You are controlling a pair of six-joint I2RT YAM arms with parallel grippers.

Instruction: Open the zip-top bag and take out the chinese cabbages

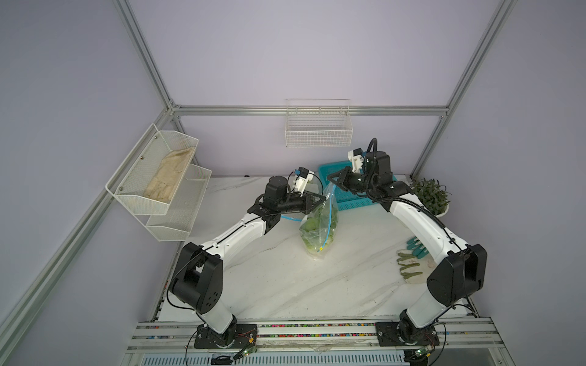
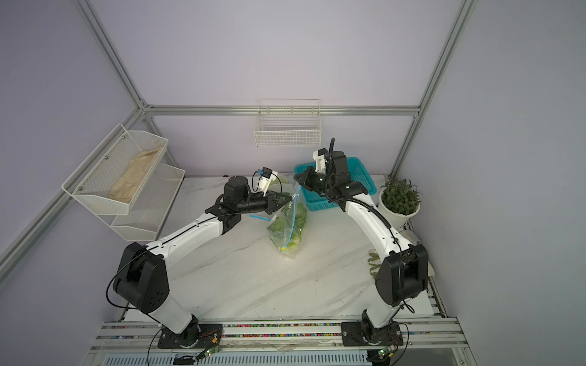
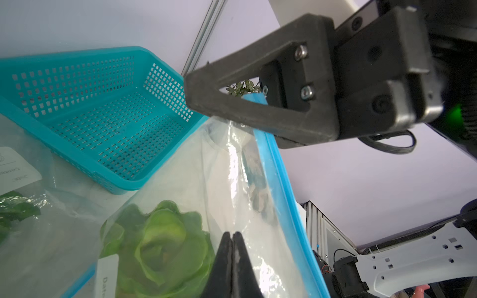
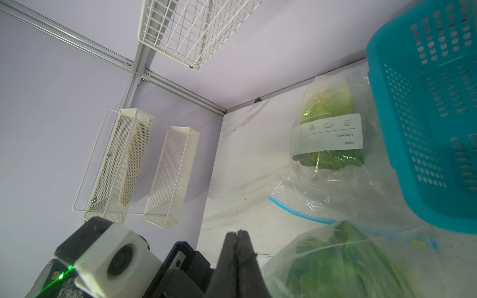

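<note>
A clear zip top bag with a blue zip edge stands on the table, a green Chinese cabbage inside it. Against the bag's upper left side is my left gripper, its fingers together; I cannot tell whether any film is between them. My right gripper is also shut, at the bag's top corner, with nothing seen between its fingertips. In the left wrist view the blue edge runs up behind the right gripper's finger. A second bagged cabbage lies flat behind, its blue zip edge toward the front.
An empty teal basket stands at the back, right of the flat bag. To the right are a potted plant and gloves. White mesh shelves hang at left. The table's front half is clear.
</note>
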